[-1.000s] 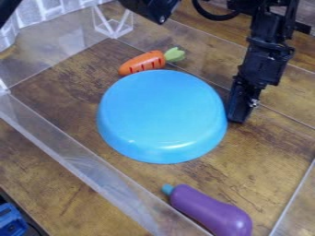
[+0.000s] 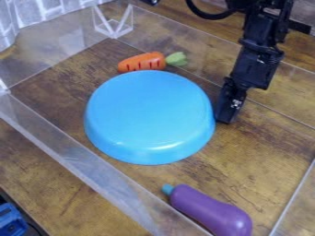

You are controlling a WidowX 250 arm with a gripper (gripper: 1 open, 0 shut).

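A large light-blue upturned bowl or dome sits in the middle of the wooden surface. Just right of its rim is my black gripper, low at the surface, shut with nothing visible between its fingers. An orange toy carrot with a green top lies behind the bowl. A purple toy eggplant lies in the front right.
Clear plastic walls border the wooden area on the left. Bare wood is free left of the bowl and to the right beside the eggplant.
The blue bowl has shifted slightly left, and my gripper has moved a little left along with it. The carrot has turned slightly; the eggplant looks unmoved.
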